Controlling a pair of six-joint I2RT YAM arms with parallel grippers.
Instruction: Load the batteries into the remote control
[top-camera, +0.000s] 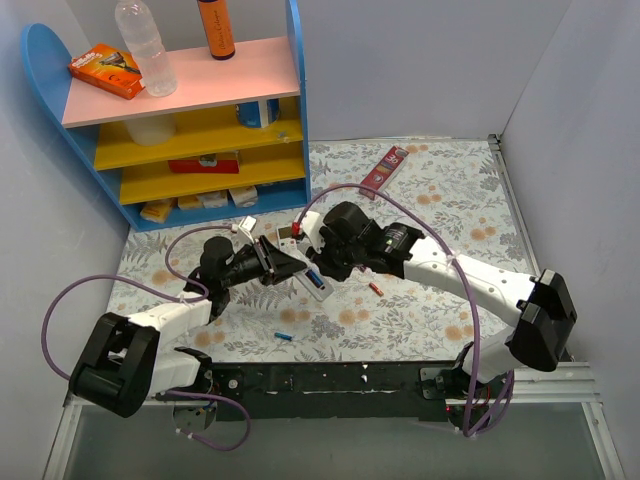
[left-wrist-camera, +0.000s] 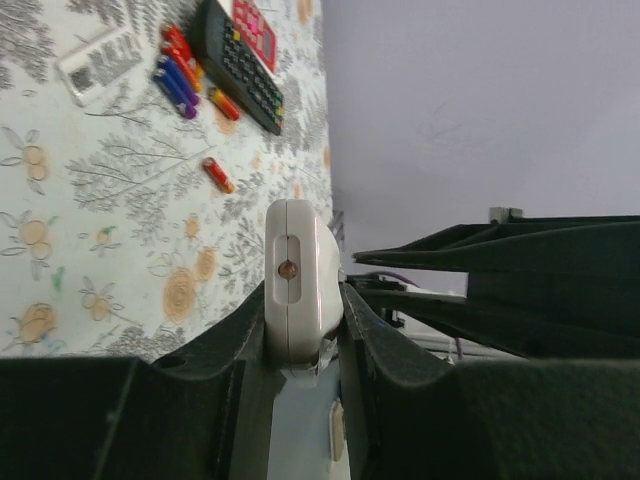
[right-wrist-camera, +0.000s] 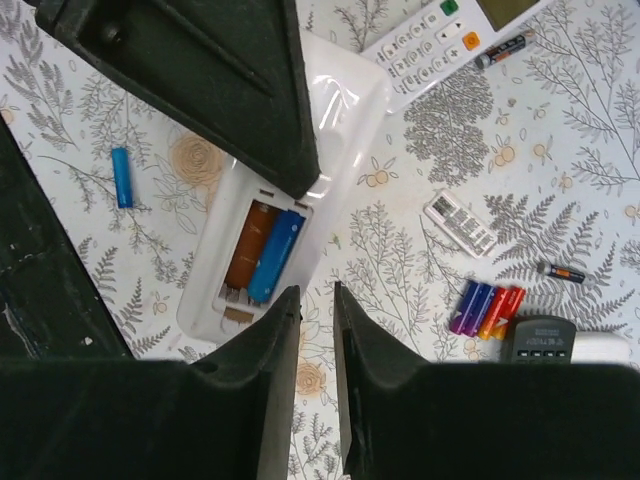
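Observation:
The white remote control (right-wrist-camera: 340, 110) is clamped between the fingers of my left gripper, held above the table. Its battery compartment faces my right wrist camera. Inside lies a blue battery (right-wrist-camera: 277, 255), beside a brownish strip (right-wrist-camera: 250, 245) that I cannot identify for certain as a battery or a bare slot. My right gripper is slightly open, just off the compartment's lower end, nothing between its fingertips. Another blue battery (top-camera: 284, 336) rests on the cloth near the front edge, also visible in the right wrist view.
A loose red battery (left-wrist-camera: 218, 175) lies on the cloth. Purple and red batteries (right-wrist-camera: 487, 310) sit in a row beside a dark remote (right-wrist-camera: 541, 339). A white remote with a display (right-wrist-camera: 440, 50) is farther off. The shelf unit (top-camera: 200, 100) stands at back left.

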